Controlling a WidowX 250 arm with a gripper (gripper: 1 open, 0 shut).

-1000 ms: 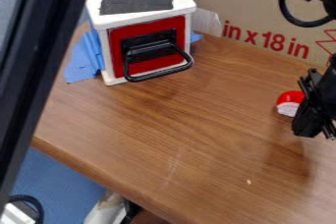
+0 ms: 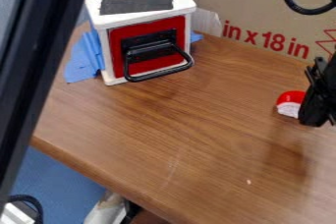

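A black gripper (image 2: 315, 95) is at the right edge of the camera view, above the table, partly cut off by the frame. Just left of it, partly behind it, a red and white object (image 2: 289, 102) rests on the wood table (image 2: 164, 149). Whether the gripper is open or shut, or touches that object, I cannot tell.
A small white oven-like box (image 2: 140, 7) with a red front and black handle (image 2: 157, 71) stands at the back left. Blue tape (image 2: 81, 61) lies beside it. Cardboard (image 2: 250, 17) backs the table. The middle of the table is clear.
The gripper has shifted slightly up and to the right since a second ago.
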